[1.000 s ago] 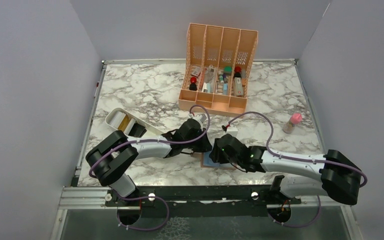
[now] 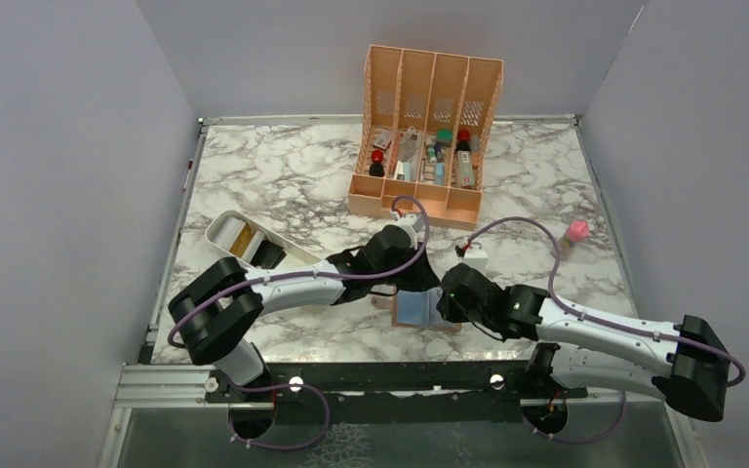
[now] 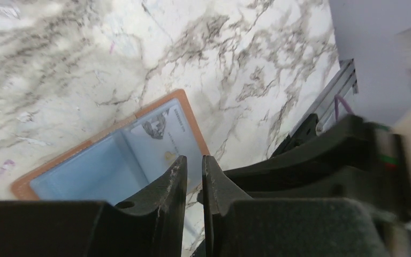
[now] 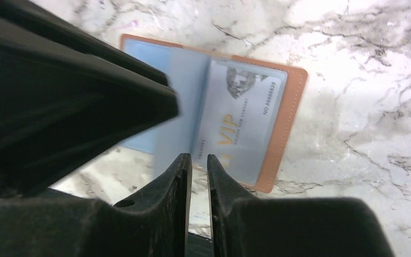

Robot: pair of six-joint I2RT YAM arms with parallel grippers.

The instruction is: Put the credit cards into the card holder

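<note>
The tan-edged card holder point(image 2: 413, 310) lies on the marble table under both grippers, showing blue pockets. In the right wrist view its right pocket holds a white VIP card point(image 4: 238, 120), with a translucent flap beside it. My left gripper is just above the holder, fingertips close together, nothing visible between them. My right gripper is over the holder's lower edge, fingers nearly together; whether anything thin is between them is hard to tell. The other arm's dark body fills the upper left of that view.
A white tray point(image 2: 293, 250) with cards and other items lies at the left. An orange organizer point(image 2: 417, 200) with small objects stands at the back. A pink-topped bottle point(image 2: 575, 232) is at the right. The table's front-left area is clear.
Both arms have moved rightward compared with a second ago, exposing more of the holder.
</note>
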